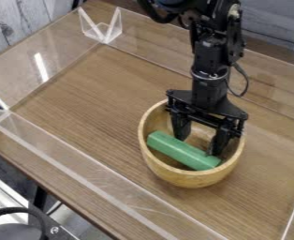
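My black gripper (201,130) reaches down from the top of the camera view into a tan wooden bowl (194,177). Its two fingers stand apart, open, inside the bowl over its back and right part. A green block (177,147) lies in the bowl, slanting from the left toward the front right; nothing clearly shows held between the fingers.
The wooden table (75,94) is largely clear around the bowl. A small clear plastic object (101,25) sits at the back left. A black cable (24,211) and dark hardware lie at the lower left edge.
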